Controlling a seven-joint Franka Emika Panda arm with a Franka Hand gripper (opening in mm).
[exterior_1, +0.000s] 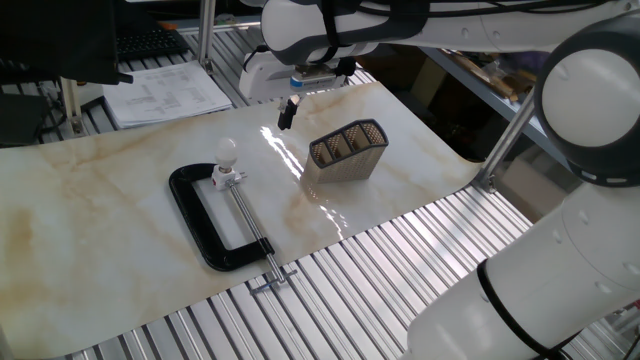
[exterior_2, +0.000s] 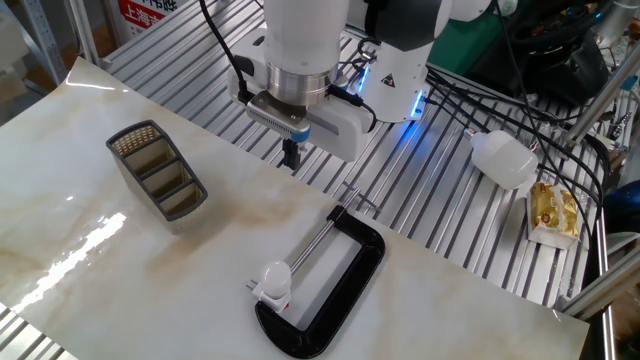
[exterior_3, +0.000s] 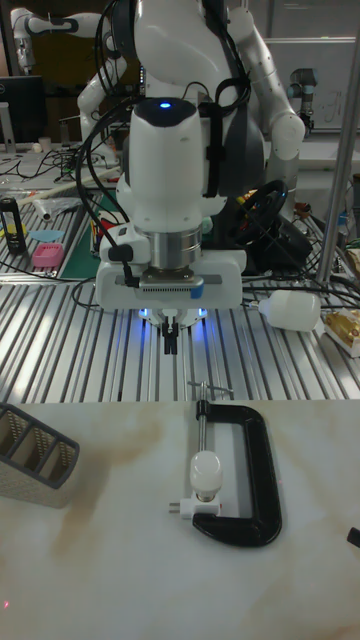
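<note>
My gripper hangs above the slatted table near the back edge of the marbled board, its black fingers pointing down. The fingers look close together, with nothing visible between them. On the board lies a black G-clamp with a silver screw. At the end of its frame, a white bulb stands in a small white plug-socket, which touches the clamp in the views. A beige caddy with a dark rim and several compartments stands upright beside the clamp and appears empty. My gripper touches none of these.
A white bottle-like object and a gold-and-white box rest on the metal slats beyond the board. Printed papers lie by the board's far side. Bare marbled board extends around the clamp and caddy.
</note>
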